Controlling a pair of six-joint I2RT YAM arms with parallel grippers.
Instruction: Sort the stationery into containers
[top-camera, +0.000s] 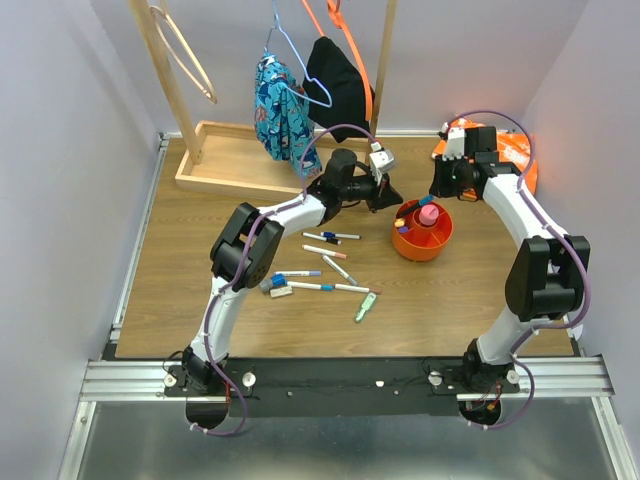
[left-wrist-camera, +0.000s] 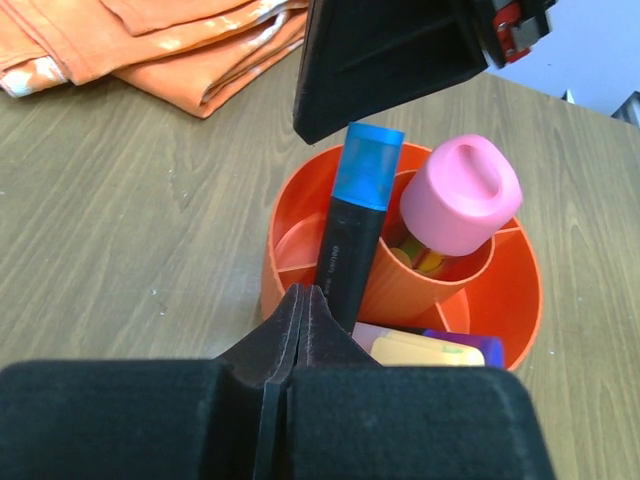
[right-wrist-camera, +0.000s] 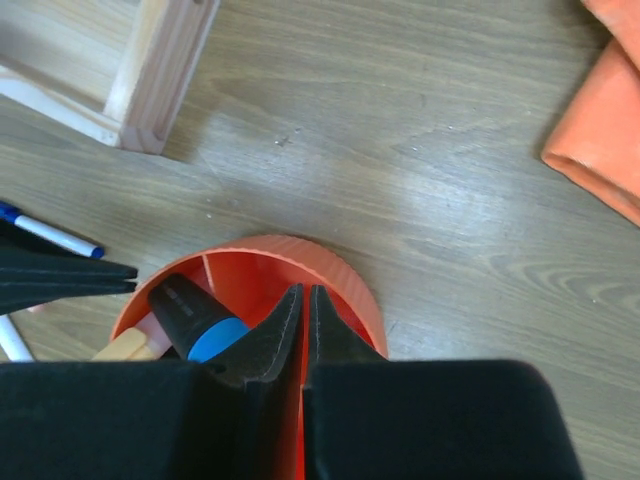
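The orange divided holder (top-camera: 420, 250) holds a black stick with a blue cap (left-wrist-camera: 348, 250), a pink cup-like item (left-wrist-camera: 460, 195) and several other pieces. My left gripper (top-camera: 395, 200) is shut at the holder's left, its tips (left-wrist-camera: 306, 305) close by the black stick, nothing visible between them. My right gripper (top-camera: 438, 188) is above the holder's back right; in the right wrist view its fingers (right-wrist-camera: 270, 340) are shut over the holder, and I cannot tell what, if anything, is between them.
Markers (top-camera: 320, 287) and a green item (top-camera: 365, 307) lie loose front left. Behind stand a wooden tray (top-camera: 220, 180) with a hanging rack, and orange cloth (top-camera: 520, 150). The table's front right is clear.
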